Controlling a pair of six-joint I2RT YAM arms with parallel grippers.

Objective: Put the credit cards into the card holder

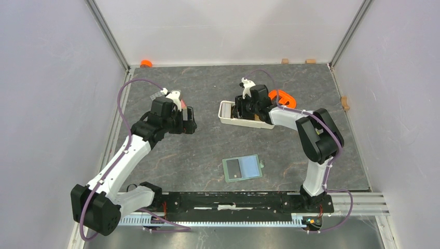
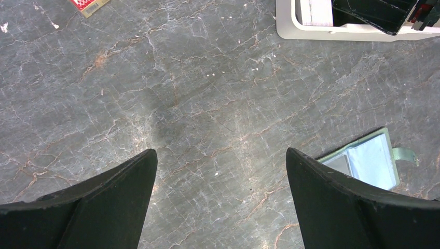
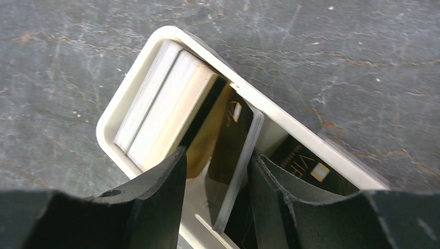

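The holder, a green-edged open case [image 1: 242,168] with a grey half and a light blue half, lies flat at the front of the table. Behind it, a white box [image 3: 117,107] holds card-like pieces, among them a white-edged dark piece [image 3: 240,171] leaning inside. My right gripper reaches into the box, its fingers part open on either side of that piece. A gap shows on the left finger's side; whether the right finger touches cannot be told. To the left, my left gripper hangs open and empty over bare table.
Orange scissors or a similar orange item [image 1: 285,98] lie behind the right arm. A red packet [image 2: 89,5] rests near the left gripper. Light and dark stacked pieces [image 3: 168,104] fill one end of the box. Between box and case the table is clear.
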